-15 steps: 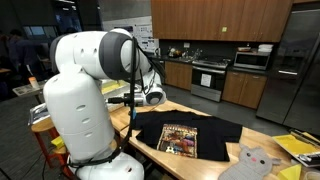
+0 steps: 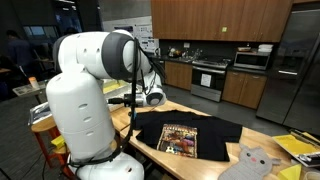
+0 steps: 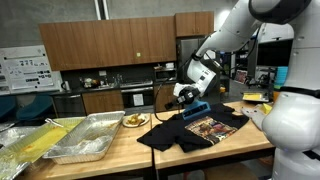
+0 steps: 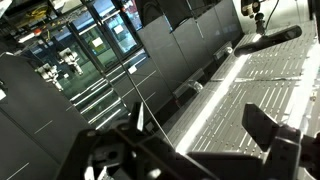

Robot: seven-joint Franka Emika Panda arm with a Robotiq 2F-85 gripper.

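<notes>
In the wrist view my gripper shows as two dark fingers (image 4: 268,128) at the lower edge, set wide apart with nothing between them. The white arm (image 2: 88,50) arches over the table's left side in exterior view 1. A black T-shirt (image 2: 215,135) lies spread on the wooden table, with a colorful graphic printed on it. In exterior view 2 a blue item (image 3: 205,113) appears near the T-shirt, below the raised wrist. The wrist is clear of the tabletop, and the wrist camera sees a tilted view of the room.
A grey animal-shaped item (image 2: 251,162) and yellow items (image 2: 297,145) lie at the table's right. In exterior view 2, metallic trays (image 3: 88,137) and a plate of food (image 3: 136,120) stand at the left. Bare wood shows between the trays and T-shirt.
</notes>
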